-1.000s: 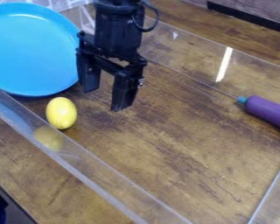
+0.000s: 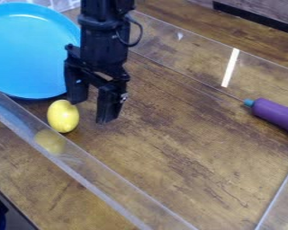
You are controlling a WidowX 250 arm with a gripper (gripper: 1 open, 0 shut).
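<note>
My black gripper (image 2: 93, 94) hangs open over the left-middle of the wooden table, just above and to the right of a yellow lemon-like object (image 2: 62, 116). Its fingers point down, with nothing seen between them. A blue plate (image 2: 24, 54) lies at the upper left, partly behind the arm. A purple eggplant-like object (image 2: 275, 117) with a teal tip lies at the right edge, partly out of frame.
A clear plastic wall (image 2: 80, 167) runs along the lower left, close beside the yellow object, and another along the back. The middle and lower right of the wooden surface (image 2: 183, 153) are bare.
My gripper has moved left and a little downward, closer to the yellow object. The objects on the table have not visibly moved.
</note>
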